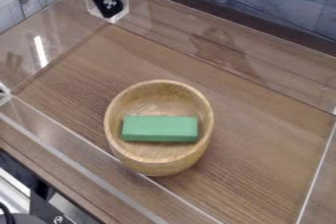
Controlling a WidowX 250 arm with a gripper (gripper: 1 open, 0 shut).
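A round wooden bowl (157,94) sits on the lower middle of the wooden table, holding a green rectangular block (160,128) lying flat inside it. My gripper (110,8) is at the top left edge of the view, well away from the bowl, dark and small; whether its fingers are open or shut is too small to tell.
The wooden surface (250,140) is clear to the right of and behind the bowl. Clear low walls edge the work area at left, back and right. Dark cables show at the bottom left corner.
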